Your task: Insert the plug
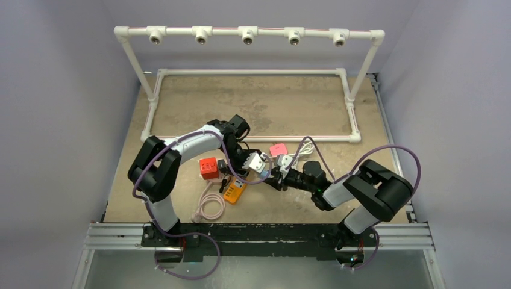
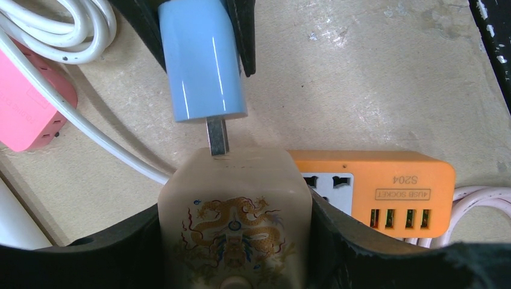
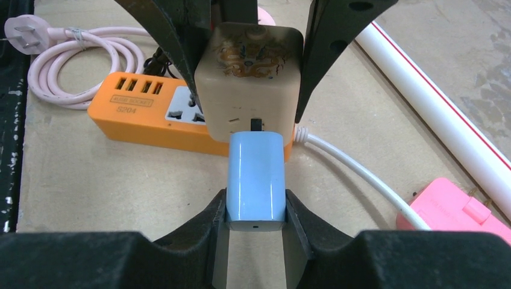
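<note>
A beige block with a dragon print (image 2: 235, 241) is held in my left gripper (image 1: 253, 162), which is shut on it. Opposite it, a light blue plug (image 3: 256, 174) sits between the fingers of my right gripper (image 1: 274, 179), which is part open and moving. The plug's metal prong (image 2: 217, 135) points at the beige block and meets its face; whether it is inside a slot I cannot tell. Both things are held above an orange power strip (image 2: 398, 180).
A pink socket block (image 1: 278, 149) with white cable lies behind. A red block (image 1: 209, 168) and a coiled pink cord (image 1: 211, 206) lie left. A white pipe frame (image 1: 253, 138) crosses behind the grippers; the front right is fairly clear.
</note>
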